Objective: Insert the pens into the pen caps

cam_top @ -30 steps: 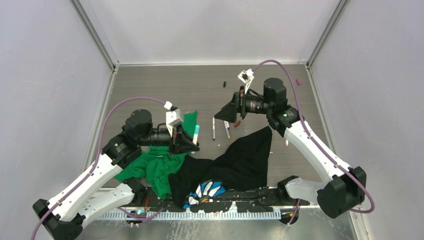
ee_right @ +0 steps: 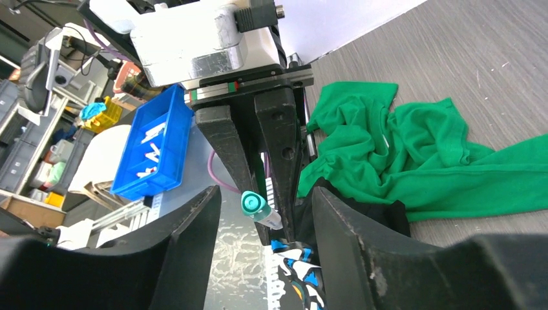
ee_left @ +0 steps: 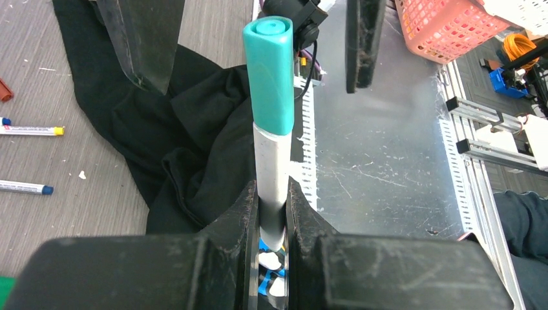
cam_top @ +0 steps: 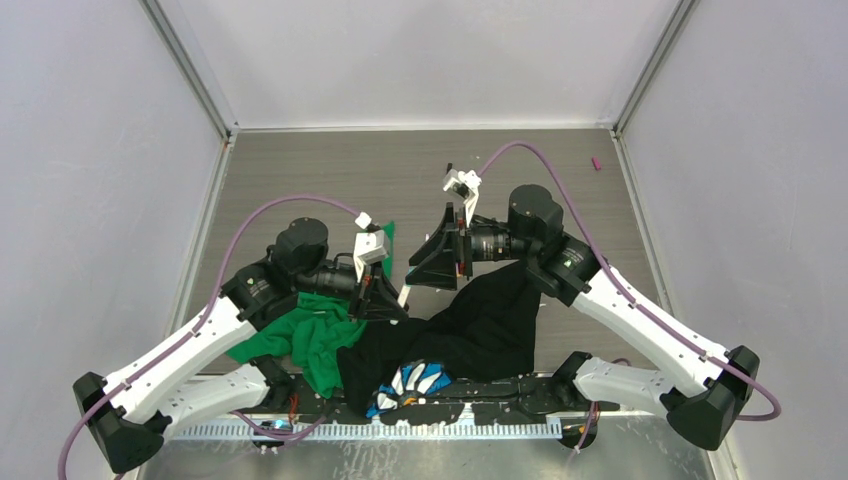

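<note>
A white pen with a teal cap point(ee_left: 270, 77) on its end points up from my left gripper, which is shut on its white barrel point(ee_left: 272, 152). My right gripper is open, its fingers point(ee_right: 187, 252) spread to either side of the teal end without touching it, as far as the right wrist view shows. From above, the right fingertips point(cam_top: 422, 275) hide most of the cap, and the white barrel point(cam_top: 404, 296) shows below them. In the left wrist view, a pen with a yellow end point(ee_left: 39, 130) and one with a dark blue end point(ee_left: 26, 187) lie on the table.
Black cloth point(cam_top: 480, 330) and green cloth point(cam_top: 310, 335) cover the front of the table below the grippers. A pink cap point(cam_top: 596, 163) lies at the back right. The table's back half is mostly clear.
My right gripper has come left and toward the front, around the capped end. The left gripper, holding the pen, has shifted slightly right and toward the front.
</note>
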